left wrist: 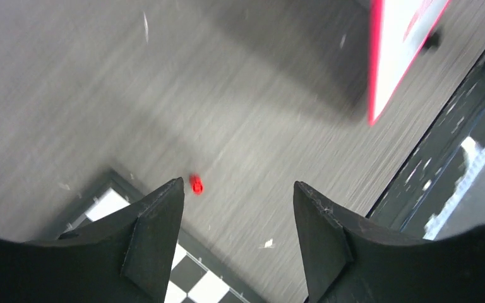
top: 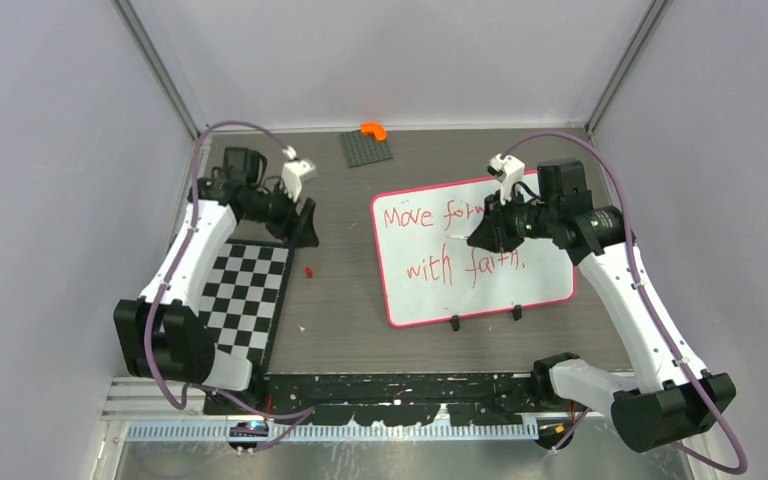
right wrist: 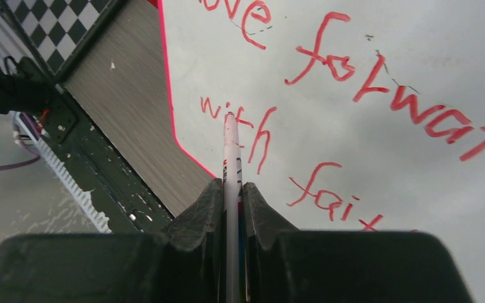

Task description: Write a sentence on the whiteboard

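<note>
On the pink-edged whiteboard (top: 420,300) stands red handwriting in two lines, reading "Move forw…", its end behind my right arm, and "with faith." My right gripper is shut on a slim white marker (right wrist: 230,148). In the top view the marker (top: 457,237) points left, over the board between the two lines; whether its tip touches cannot be told. Left of the board and apart from it, my left gripper (top: 307,240) hangs open above the table. Its fingers (left wrist: 155,233) have nothing between them, and the board's corner (left wrist: 388,82) shows at upper right.
A checkerboard (top: 245,300) lies under the left arm. A small red piece (top: 309,272) rests on the table beside it. At the back are a dark grey pad (top: 363,150) and an orange object (top: 373,130). Black clips (top: 455,323) stand along the board's lower edge.
</note>
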